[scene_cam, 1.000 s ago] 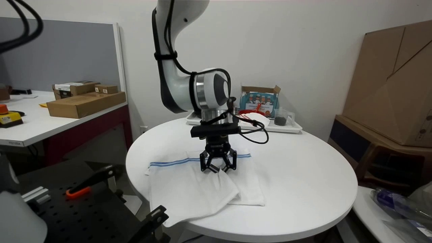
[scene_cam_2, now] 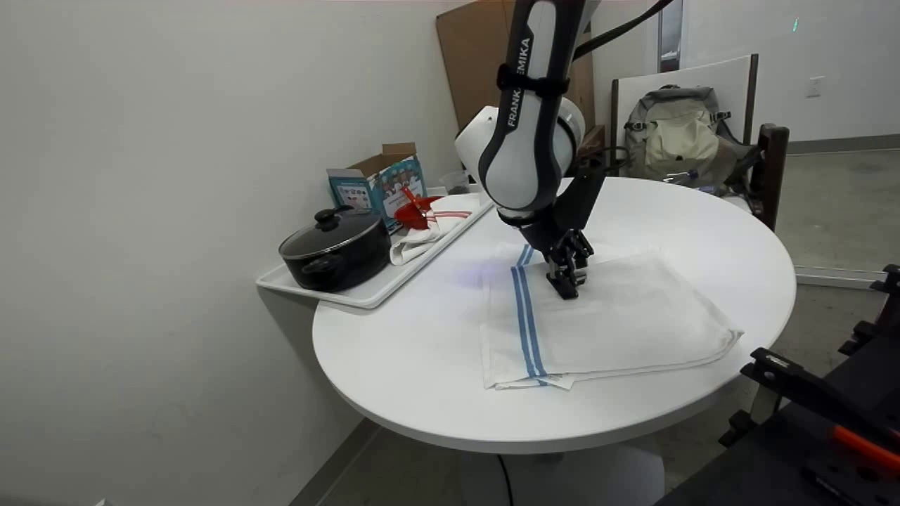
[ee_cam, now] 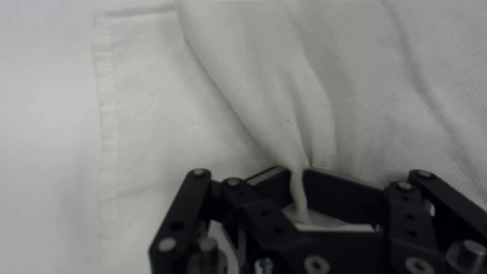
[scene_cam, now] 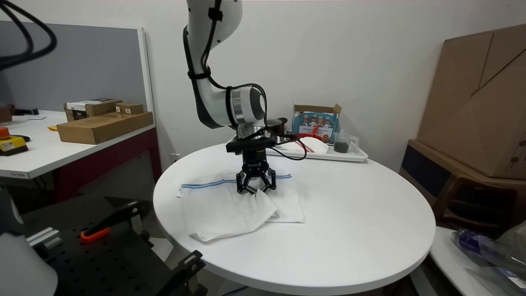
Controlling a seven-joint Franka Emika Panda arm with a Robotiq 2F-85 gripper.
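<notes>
A white towel [scene_cam: 222, 212] with blue stripes lies folded in layers on the round white table [scene_cam: 355, 217], left of its middle in exterior view 1. My gripper points down onto the towel and is shut on a thin pinch of its cloth. In the wrist view the pinched fold runs up between the two black fingers, and wrinkles spread away from it. The blue stripes [scene_cam_2: 527, 320] run along one side of the towel in exterior view 2, left of the gripper. The fingertips are close to the tabletop.
On the table's wall side stands a white tray [scene_cam_2: 371, 295] with a black lidded pot [scene_cam_2: 333, 253], a red item [scene_cam_2: 413, 212], a red-striped cloth and an open blue box [scene_cam_2: 396, 187]. The table's right half in exterior view 1 is bare.
My gripper has moved back toward the tray and slightly left, dragging the towel along. The towel's near edge, earlier over the table's front rim, now lies on the tabletop.
</notes>
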